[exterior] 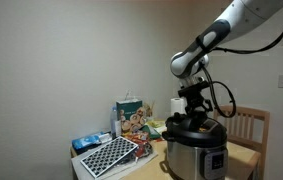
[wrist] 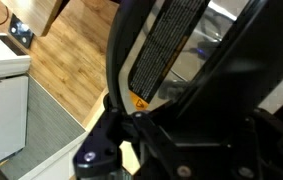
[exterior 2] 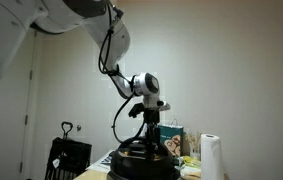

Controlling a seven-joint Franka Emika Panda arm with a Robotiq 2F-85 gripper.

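A silver multicooker (exterior: 213,162) with a black lid (exterior: 181,129) stands on the table at the right of exterior view 1. My gripper (exterior: 197,113) points down at the lid's top and looks shut, its fingertips dark against the black lid. In exterior view 2 the gripper (exterior 2: 153,143) is over the middle of the lid (exterior 2: 131,164). Whether it touches the lid cannot be told. Dark, close shapes fill much of the wrist view, along with a printed warning label (wrist: 162,45); nothing clear shows between the fingers.
Left of the cooker lies a black perforated rack (exterior: 106,156). Behind stand a green gift bag (exterior: 130,108), bottles and packets. A paper towel roll (exterior 2: 212,157) is at the back, and a wooden chair (exterior: 249,124) stands to the right. A cable loops beside the arm.
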